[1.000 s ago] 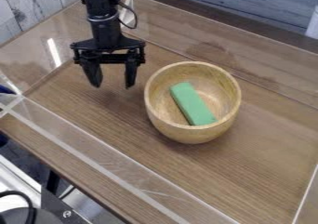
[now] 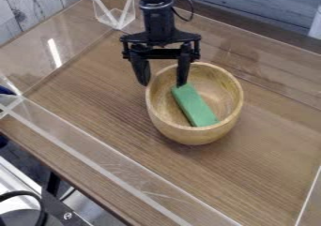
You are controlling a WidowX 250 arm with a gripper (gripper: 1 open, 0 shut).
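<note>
My black gripper [image 2: 163,72] hangs open at the upper middle, its two fingers spread over the back rim of a round wooden bowl [image 2: 170,128]. A green rectangular block [image 2: 196,108] lies tilted inside the bowl. Nothing shows held between the fingers.
The wooden table [image 2: 88,98] is mostly clear to the left, right and front. A clear plastic object [image 2: 115,12] is at the back left. Black cables lie at the front left corner.
The gripper has moved to the right, to the back of the bowl. The bowl and block look unmoved.
</note>
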